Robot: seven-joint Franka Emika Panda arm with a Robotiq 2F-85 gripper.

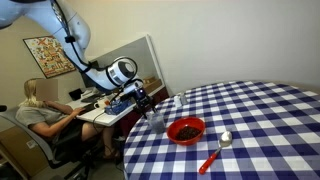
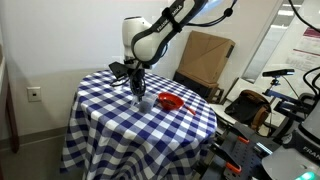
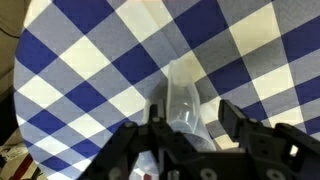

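A clear or greyish cup (image 1: 157, 122) stands on the blue-and-white checked tablecloth near the table's left end in exterior view 1. My gripper (image 1: 146, 104) points down right at the cup's near-left rim. From the other side, in exterior view 2, the gripper (image 2: 137, 99) is low beside the cup (image 2: 147, 104). The wrist view has dark fingers (image 3: 232, 115) apart, with a see-through, whitish piece (image 3: 182, 85) between them. Whether they press on it cannot be made out.
A red bowl (image 1: 186, 130) with dark contents sits just right of the cup. Farther right lies a spoon with a red handle (image 1: 210, 160). A small pale object (image 1: 180, 99) stands behind. The cloth's right side is clear. A person (image 1: 45, 115) sits beyond the table.
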